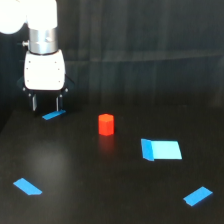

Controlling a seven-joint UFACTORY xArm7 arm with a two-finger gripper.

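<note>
A small red block (106, 125) stands on the dark tabletop near the middle of the view. At the back left, well apart from the block, my gripper (46, 104) hangs below its white hand. Its two dark fingers stand apart, and I see nothing between them except a blue strip on the table around that spot.
Blue tape strips lie at the front left (27, 187) and front right (198, 196), and another blue strip (54, 115) is by the gripper. A pale blue square (165, 150) with a darker blue edge lies right of the block. The front middle of the table is bare.
</note>
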